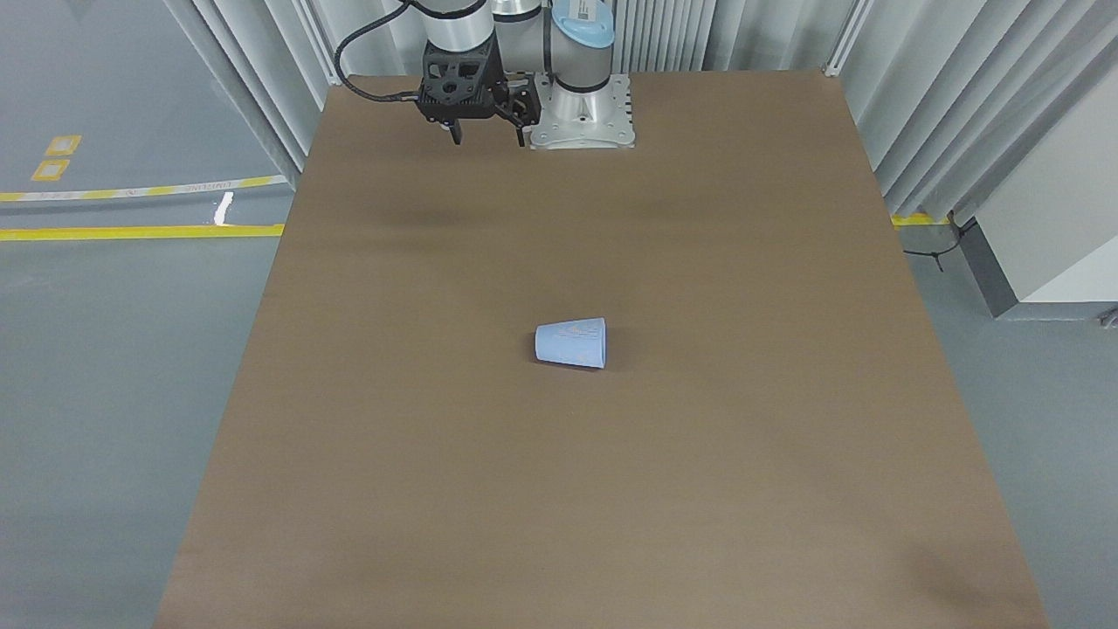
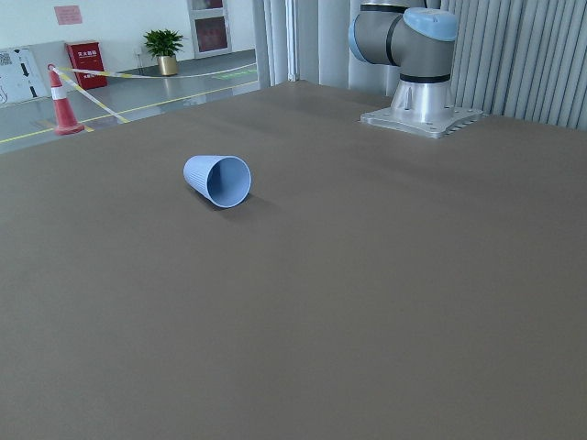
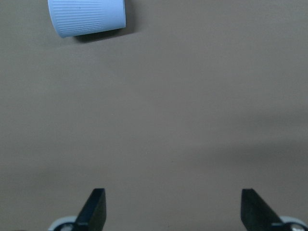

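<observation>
A light blue ribbed cup (image 1: 569, 342) lies on its side near the middle of the brown table (image 1: 587, 472). In the left view the cup (image 2: 204, 179) shows its open mouth, facing toward the camera's right. The wrist view has the cup (image 3: 86, 14) at its top left, partly cut off. My gripper (image 1: 488, 132) hangs above the table's back edge, beside the robot base, with its fingers wide apart and nothing between them. In the wrist view the gripper shows two black fingertips at the bottom, well apart from the cup.
The robot base plate (image 1: 582, 133) is fixed at the back middle of the table, with curtains behind it. Apart from the cup, the tabletop is clear. Floor with tape lines shows beyond both side edges.
</observation>
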